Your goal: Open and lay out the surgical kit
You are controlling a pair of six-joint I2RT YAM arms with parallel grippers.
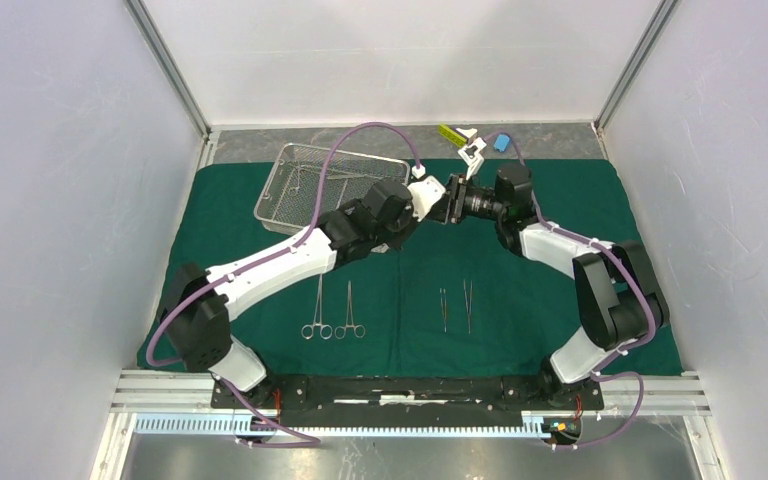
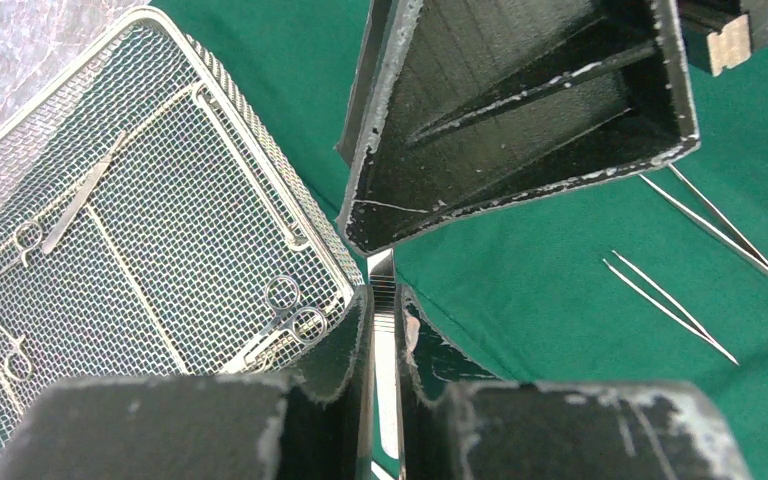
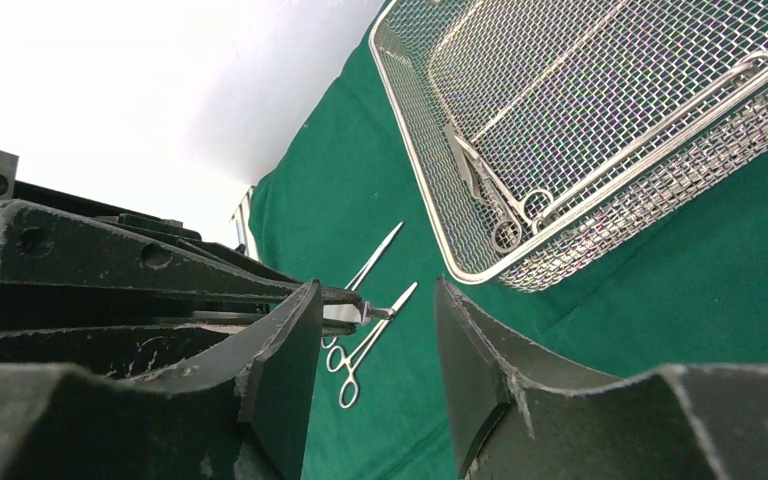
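Observation:
A slim, flat metal instrument [image 2: 387, 385] with a rounded end is pinched by my left gripper. In the right wrist view its short metal end [image 3: 372, 313] pokes toward the space between my right gripper's fingers. My right gripper stands part open there, its pads apart from the instrument. The wire mesh basket [image 1: 278, 228] is at the back left; scissors [image 2: 285, 318], a flat handle [image 2: 85, 195] and other tools lie in it. On the green cloth lie two ring-handled clamps [image 1: 318, 310] and two pairs of tweezers [image 1: 468, 305].
Both grippers meet closely above the cloth, just right of the basket. A yellow item [image 1: 451, 135] and a blue block [image 1: 501, 142] sit on the grey strip [image 1: 250, 148] at the back. The cloth's right side [image 1: 580, 210] has free room.

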